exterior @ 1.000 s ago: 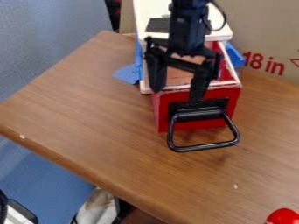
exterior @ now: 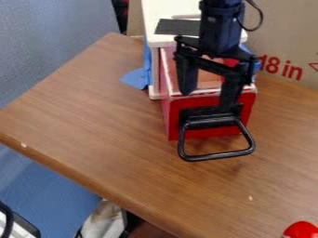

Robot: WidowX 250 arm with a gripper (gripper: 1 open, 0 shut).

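The black gripper hangs over a red box with a white rim, which stands on the wooden table. A black wire handle or stand sticks out from the front of the box. One finger sits over the box's upper left part, the other at its right, partly overlapping the black piece below. Whether the fingers hold anything is hard to tell. A white panel stands behind the arm.
Blue cloth or tape lies left of the box. A cardboard box fills the back right, and a red round object is at the bottom right corner. The table's left half is clear.
The gripper has shifted slightly right over the last second. The red box and black handle look unchanged.
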